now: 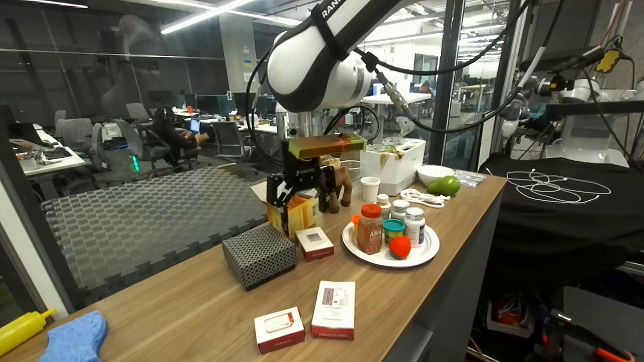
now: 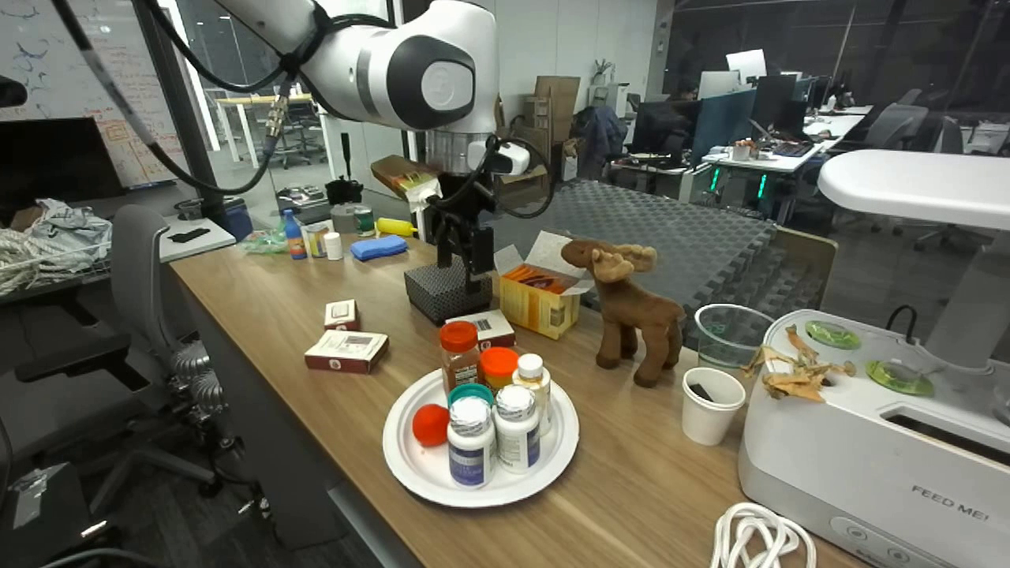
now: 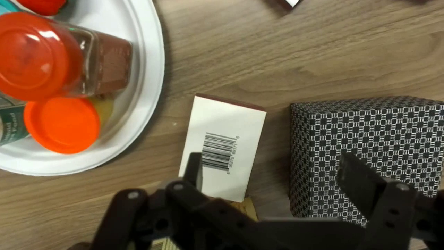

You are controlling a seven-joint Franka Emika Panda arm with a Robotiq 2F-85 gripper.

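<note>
My gripper stands open and empty above the table. In the wrist view its left finger (image 3: 193,168) overlaps a white box with a barcode (image 3: 224,146). The other finger (image 3: 358,179) shows in front of a black-and-white patterned box (image 3: 374,129). From the side, the gripper (image 2: 461,270) appears over or close by the patterned box (image 2: 431,293); exact clearance cannot be told. Partly behind the gripper sits the opened yellow box (image 1: 302,215), flaps up. Two more white-and-red boxes, a small one (image 1: 279,329) and a longer one (image 1: 333,307), lie nearer the front.
A white plate (image 2: 407,470) holds several bottles, jars and a red ball-like item (image 2: 431,425). Beyond stand a brown plush moose (image 2: 639,308), a paper cup (image 2: 712,407) and a white planter (image 2: 833,473). A blue sponge (image 1: 75,338) lies far off; a yellow bottle lies beside it.
</note>
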